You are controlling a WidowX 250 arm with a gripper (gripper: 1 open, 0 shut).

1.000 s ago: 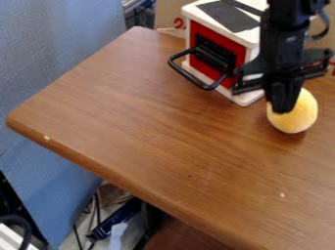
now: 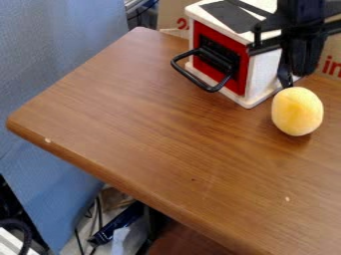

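A pale yellow round object (image 2: pixel 297 113), like a fruit or ball, sits upright on the wooden table (image 2: pixel 147 149) at the right. Behind it and to the left stands a white toy oven (image 2: pixel 258 83) with a red front and a black handle (image 2: pixel 204 85). The black gripper (image 2: pixel 290 70) is raised at the top right, above and behind the yellow object, apart from it; its fingertips are dark against the background, so their opening is unclear.
Cardboard boxes (image 2: pixel 173 16) stand behind the table. A blue partition (image 2: pixel 47 60) runs along the left. The left and front of the tabletop are clear; cables lie below its left edge.
The gripper has risen up and back from the yellow object, which it was over or touching a second ago. The object and oven look unmoved.
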